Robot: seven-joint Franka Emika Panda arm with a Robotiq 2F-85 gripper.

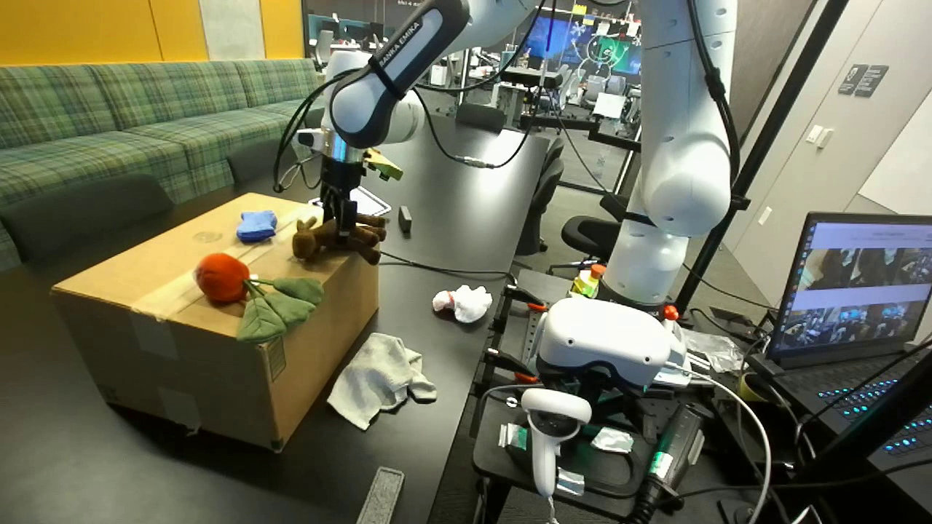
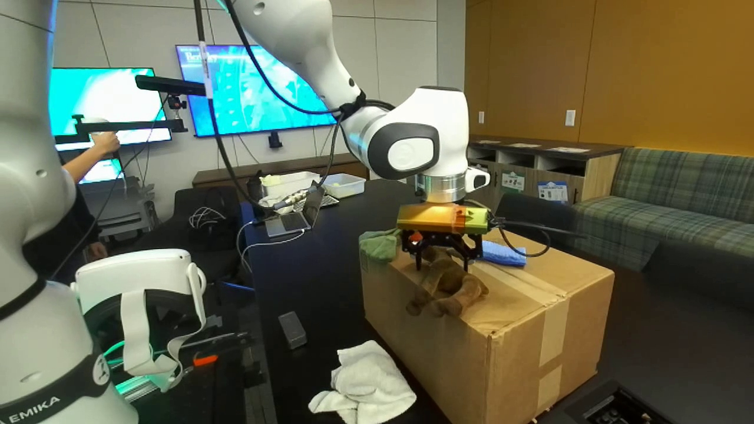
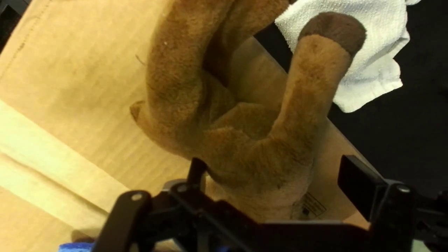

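Note:
A brown plush toy (image 1: 319,240) lies on top of the cardboard box (image 1: 175,253), near its edge. In the wrist view the plush toy (image 3: 252,168) fills the middle, two of its limbs stretching upward in the picture. My gripper stands open low over it, with one dark finger (image 3: 196,173) on either side of the toy's body. Exterior view 2 shows the gripper (image 2: 443,265) pointing down at the plush toy (image 2: 452,286). Whether the fingers touch the plush cannot be told.
On the box also lie a blue cloth item (image 1: 257,226) and a round red plush vegetable (image 1: 222,278) with green leaves. A white towel (image 1: 380,378), a small white plush (image 1: 464,302) and a grey eraser (image 1: 381,496) rest on the dark table beside the box.

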